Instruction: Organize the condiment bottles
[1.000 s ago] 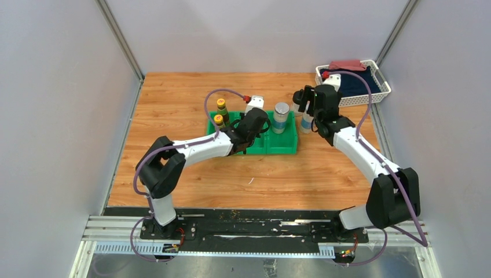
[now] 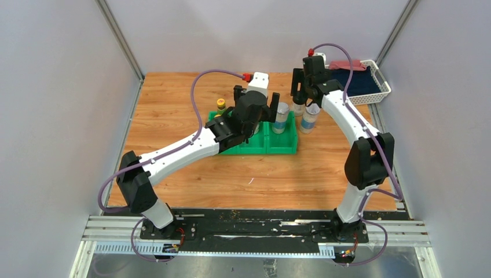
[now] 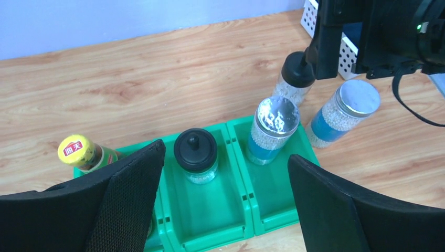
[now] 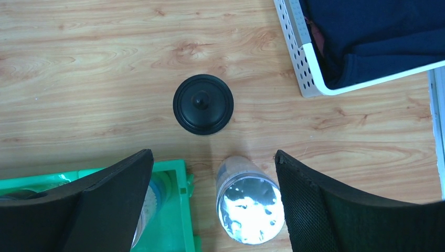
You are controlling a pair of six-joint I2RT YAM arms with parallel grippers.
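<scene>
My left gripper is open above the green organizer [image 3: 204, 210]. In it, as the left wrist view shows, stand a black-lidded jar [image 3: 195, 155], a silver-lidded jar [image 3: 270, 134] and a yellow-capped bottle [image 3: 86, 153] at the left, with another bottle mostly hidden. Outside, to the right, stand a second silver-lidded jar [image 3: 341, 115] and, farther back, a second black-lidded jar [image 4: 203, 104]. My right gripper hangs open over this area, nothing between its fingers, the silver jar below.
A white basket [image 4: 307, 68] with dark and pink cloth stands at the back right. The wooden table is clear in front of the organizer and at its left.
My left gripper has risen away from the organizer and is now open wide. My right gripper has moved toward the back and slightly leftward, above the black-lidded jar outside.
</scene>
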